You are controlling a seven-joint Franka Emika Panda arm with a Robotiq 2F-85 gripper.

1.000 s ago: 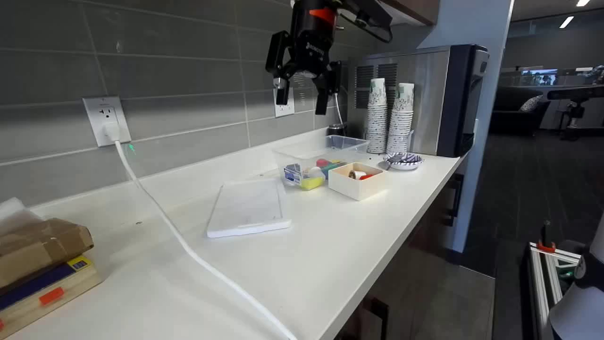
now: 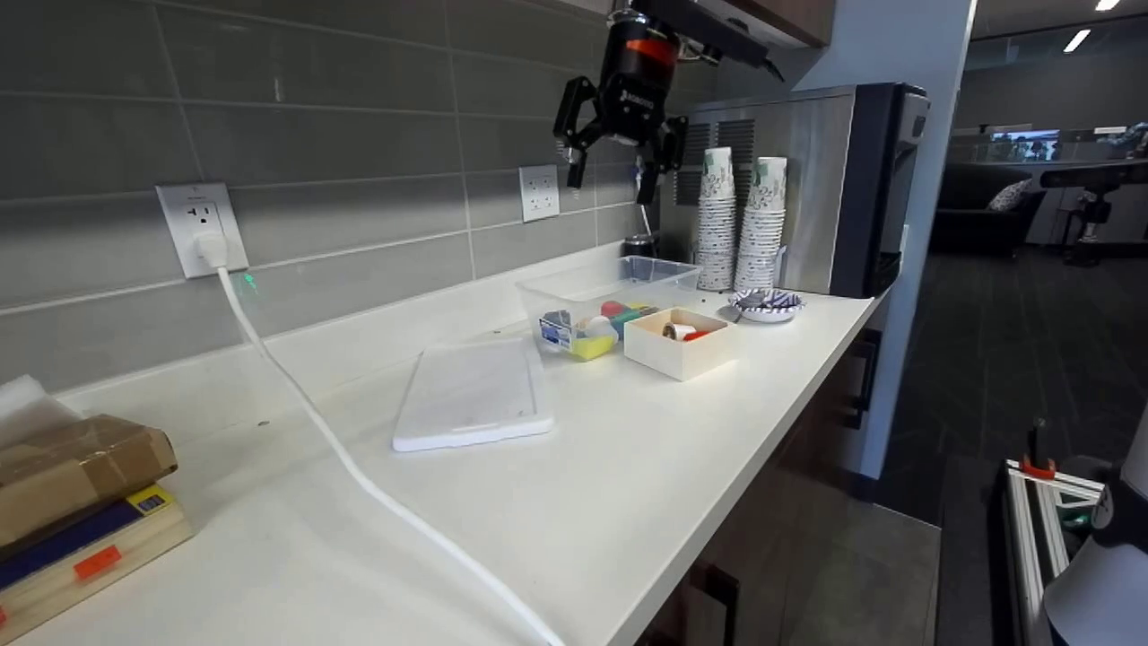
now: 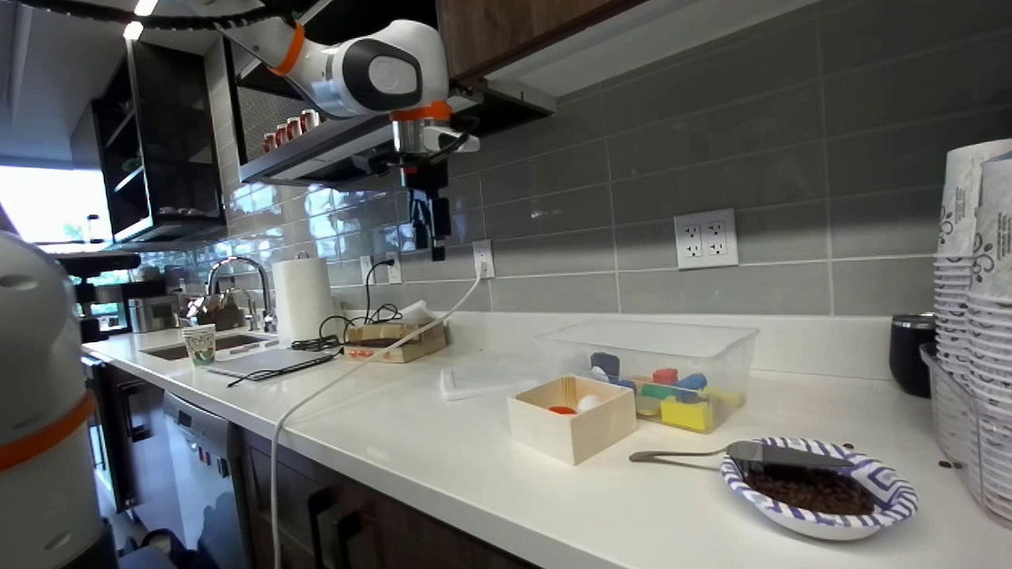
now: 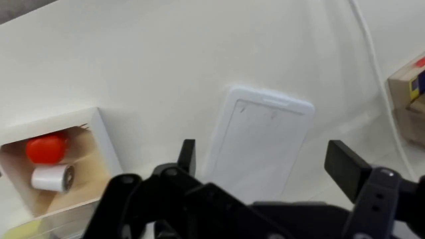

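High above the counter my gripper [image 2: 610, 192] stands open, with nothing between its fingers. Looking down in the wrist view, its two black fingertips [image 4: 189, 156] are spread wide over a white plastic lid [image 4: 259, 147], which lies flat on the counter well below. A small wooden box [image 2: 675, 359] sits beside the clear plastic bin [image 3: 655, 346]. Inside the box are a red round thing [image 4: 47, 148] and a white cylinder [image 4: 52, 178]. Coloured blocks lie in the bin, among them a yellow one [image 3: 685, 414].
A patterned bowl [image 3: 802, 521] holds dark bits, with a spatula [image 3: 749, 454] resting across it. Stacked paper cups [image 2: 759, 231] stand by the steel machine. A white cable [image 2: 355, 468] crosses the counter near a cardboard box [image 2: 86, 474]. The counter's front middle is clear.
My gripper has shifted toward the cup stacks and away from the first exterior camera, staying open. The things on the counter have not moved.
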